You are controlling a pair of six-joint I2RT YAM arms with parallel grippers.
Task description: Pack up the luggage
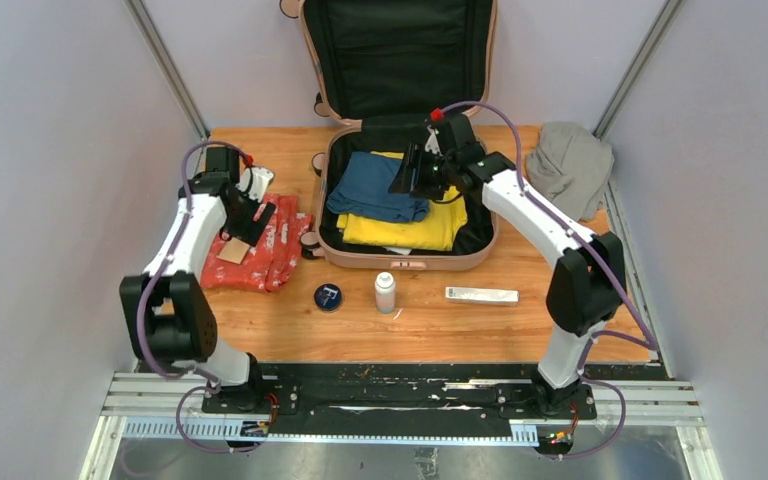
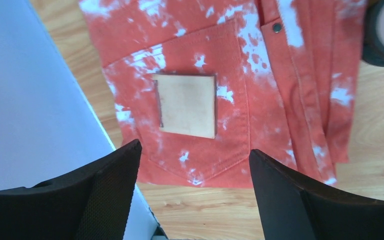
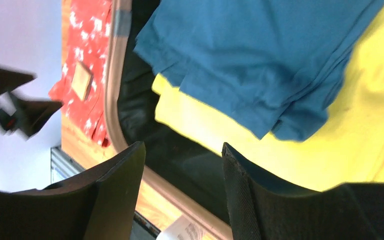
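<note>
A pink suitcase [image 1: 408, 263] lies open on the table, holding a folded blue garment [image 1: 372, 187] on top of a folded yellow garment [image 1: 400, 234]. My right gripper hovers over these clothes, part open, with nothing between its fingers. To the left of the case rests a folded red garment [image 1: 282, 255] with white patches; a small tan square [image 2: 187, 106] lies on it. Above this red cloth is my left gripper, its fingers [image 2: 125, 175] apart and empty.
In front of the case stand a round dark tin [image 1: 328, 297], a white bottle [image 1: 385, 292] and a long white box [image 1: 482, 296]. Grey cloth [image 1: 568, 165] lies at the back right. Side walls [image 1: 50, 180] close in the table; its front right is clear.
</note>
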